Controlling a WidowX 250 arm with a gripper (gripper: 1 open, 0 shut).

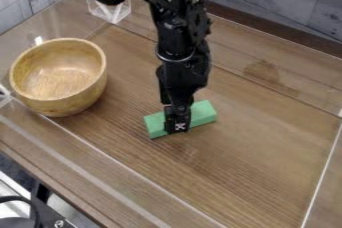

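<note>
A green rectangular block (pixel 201 113) lies flat on the wooden table near the middle of the view. The black robot arm comes down from the top, and its gripper (pixel 177 117) is low over the block, open, with its fingers at the block's top and sides. Whether they touch it is hard to tell; part of the block is hidden behind them.
A large tan wooden bowl (pixel 60 87) stands at the left. A clear plastic object (pixel 110 5) is at the back left. The right and front of the table (pixel 254 172) are clear.
</note>
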